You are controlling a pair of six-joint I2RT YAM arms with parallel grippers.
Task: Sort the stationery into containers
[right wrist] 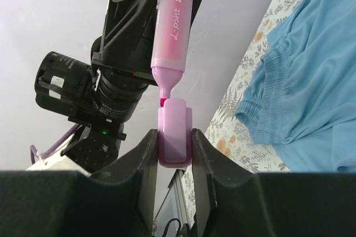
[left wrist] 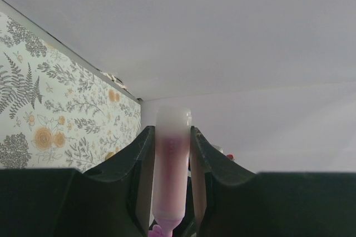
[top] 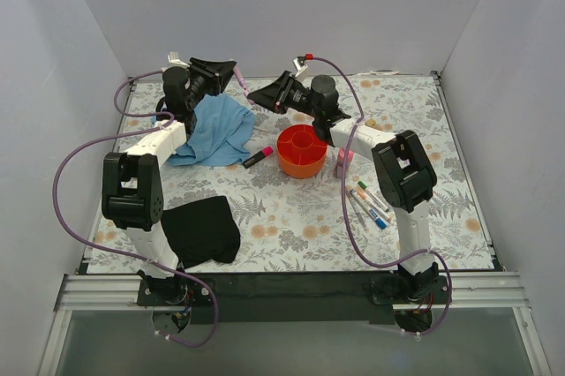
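A pink marker is held level by my left gripper, which is shut on its barrel; its tip points to the front. Just in front, my right gripper has its fingers on a pink cap, at or just off the marker's tip. An orange divided container stands in the middle of the table. A dark marker with a pink end lies left of it, and several markers lie to its right.
A blue cloth covers the back left of the table. A black cloth lies at the front left. Pink items stand beside the container. The front middle is mostly clear.
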